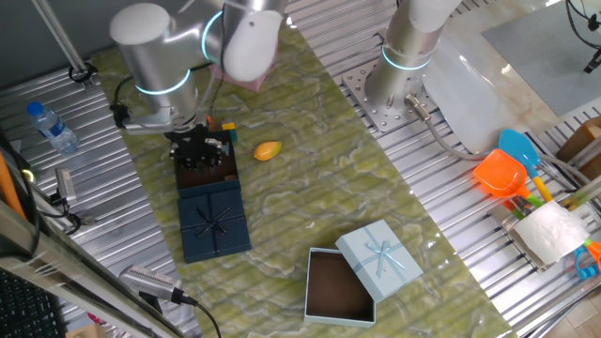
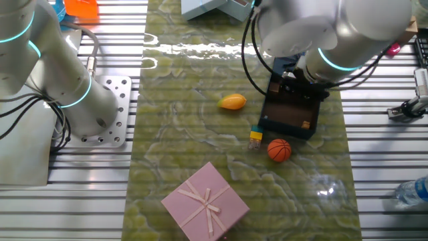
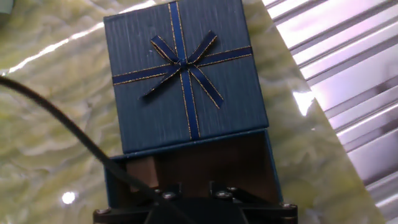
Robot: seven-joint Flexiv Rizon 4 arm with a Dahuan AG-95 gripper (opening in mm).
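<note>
The dark blue gift box (image 1: 208, 174) stands uncovered, its brown inside showing in the exterior views. Its lid (image 3: 217, 93), with a navy ribbon bow, lies against one end of the box. My gripper (image 1: 199, 161) hangs over the box's open part; in the wrist view its black tips point into the box from the bottom edge. Whether the fingers are apart or closed is unclear, and nothing shows held. A small brown block (image 2: 305, 124) is in one corner of the box. My arm covers part of the box in the second exterior view.
Beside the box lie an orange-yellow fruit (image 2: 233, 102), a small yellow-and-teal block (image 2: 255, 136) and a small basketball (image 2: 279, 150). A closed pink box (image 2: 204, 201) stands farther off. The light blue box (image 1: 340, 289) is empty, its lid (image 1: 380, 258) leaning on it. Mid-cloth is clear.
</note>
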